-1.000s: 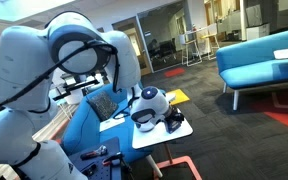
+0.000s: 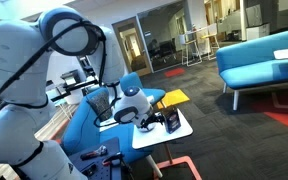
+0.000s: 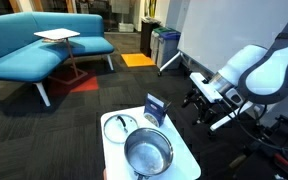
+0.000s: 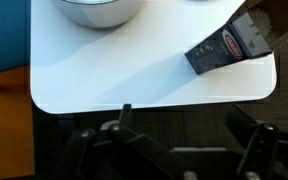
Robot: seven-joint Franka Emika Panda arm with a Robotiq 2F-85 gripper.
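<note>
A dark upright box (image 3: 156,108) with a red and white label stands near one edge of the small white table (image 4: 154,75). A metal pot (image 3: 149,153) sits on the same tabletop, and beside it lies a round lid (image 3: 117,127) with a dark handle. My gripper is open with nothing between its fingers, just off the table's edge in the wrist view. The box (image 4: 219,50) is ahead and to the right there, apart from the fingers; the pot (image 4: 99,14) is cut off by the top border.
A blue sofa (image 3: 39,50) and a white side table (image 3: 59,34) stand across the carpet. Another blue seat (image 2: 79,125) lies beside the table near my arm. Bare tabletop separates the pot and box.
The gripper has drawn back from beside the box, moving left in exterior view 1, and has risen a little. The box has stayed on the table.
</note>
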